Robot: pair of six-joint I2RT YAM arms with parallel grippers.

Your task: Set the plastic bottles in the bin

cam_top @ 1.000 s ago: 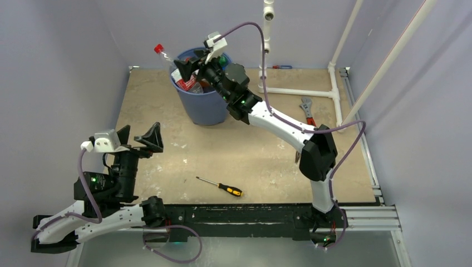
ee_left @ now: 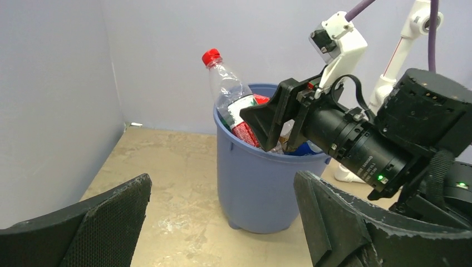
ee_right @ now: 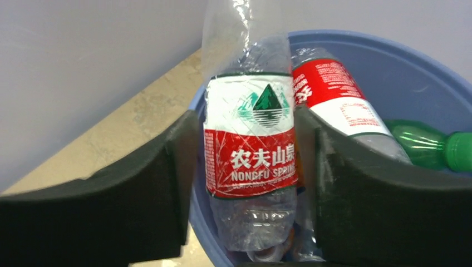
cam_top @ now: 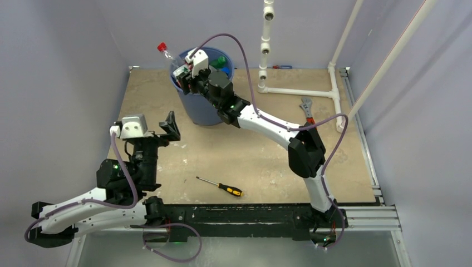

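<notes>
The blue bin (cam_top: 200,111) (ee_left: 256,189) stands at the back, full of plastic bottles. A clear red-capped bottle (ee_left: 234,94) (ee_right: 250,156) with a red and white label sticks up over its left rim. My right gripper (cam_top: 188,80) is down at the bin's mouth, its fingers either side of that bottle's label; whether they grip it is unclear. Another labelled bottle (ee_right: 339,94) and a green one (ee_right: 417,144) lie inside. My left gripper (cam_top: 153,128) stands open and empty, in front of the bin to the lower left.
A screwdriver (cam_top: 228,187) lies on the front of the board, a wrench (cam_top: 307,108) at the right. White pipe framing (cam_top: 295,91) stands right of the bin. The middle of the board is clear.
My right gripper came down and left onto the bottle at the bin; the red-capped bottle has shifted slightly right. My left gripper moved rightward and up in the top view.
</notes>
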